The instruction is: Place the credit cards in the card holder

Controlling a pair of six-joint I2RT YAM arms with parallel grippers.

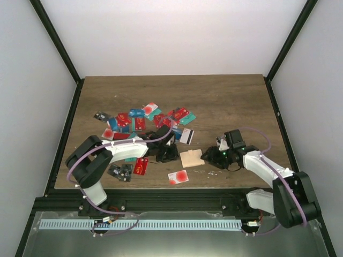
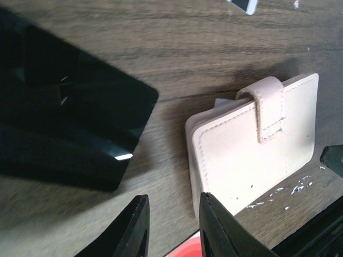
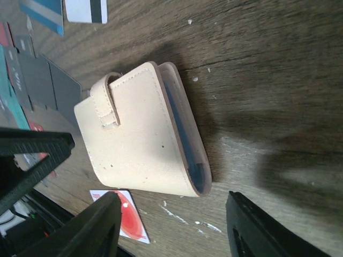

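Observation:
The beige card holder (image 1: 192, 158), with a strap, lies closed between the two grippers. In the right wrist view, bluish sleeves show along the open side of the card holder (image 3: 134, 139). My left gripper is just left of it, its fingers a small way apart and nothing visible between them. On the other side, my right gripper stands part open and empty near the holder's right end. A black card (image 2: 69, 101) lies left of the holder. A white card with a red disc (image 1: 178, 177) is in front of it, and a white striped card (image 1: 187, 136) behind.
Several red, teal, blue and black cards lie scattered across the left half of the table, among them a red card (image 1: 140, 166) and a dark card (image 1: 125, 172). The right and rear table (image 1: 225, 101) is clear. White flecks mark the wood beside the holder.

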